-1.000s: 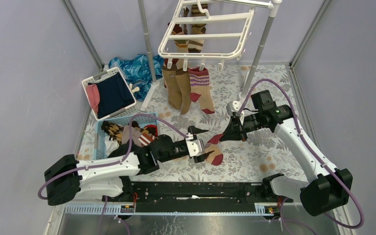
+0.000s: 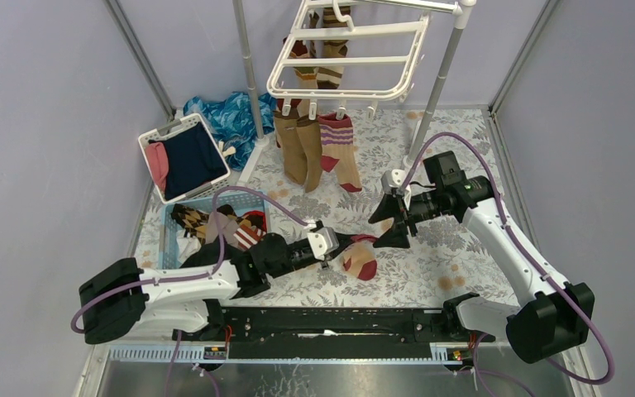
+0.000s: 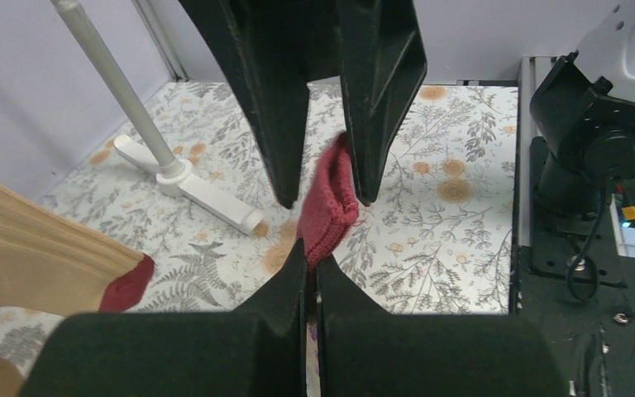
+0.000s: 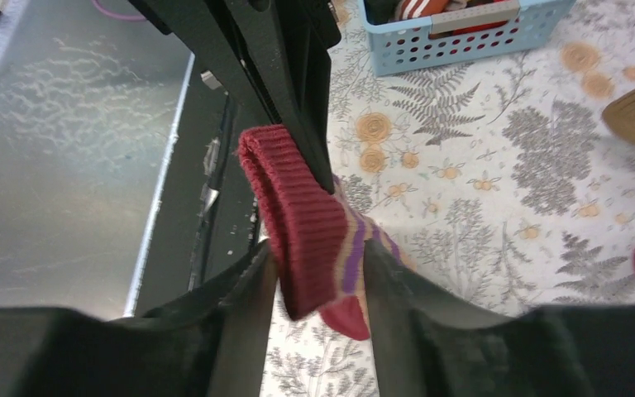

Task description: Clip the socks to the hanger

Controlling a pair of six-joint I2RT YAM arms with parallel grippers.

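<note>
A tan sock with red cuff and toe [image 2: 358, 263] hangs at the centre front. My left gripper [image 2: 349, 240] is shut on its red cuff, seen between the fingertips in the left wrist view [image 3: 327, 207]. My right gripper [image 2: 384, 227] stands open around the cuff's far end, its fingers apart at the top of the left wrist view. The white hanger [image 2: 346, 89] above holds several socks, among them a red-cuffed sock with purple stripes [image 2: 339, 153] and brown socks [image 2: 292, 149].
A blue basket of socks [image 2: 165, 241] and a white basket of dark cloth [image 2: 183, 165] stand at the left, with blue plastic [image 2: 227, 116] behind. Stand poles rise on both sides of the hanger. The floor right of centre is fairly clear.
My left gripper has closed on the sock's cuff. My right gripper, earlier shut on it, has opened, its arm staying in much the same place.
</note>
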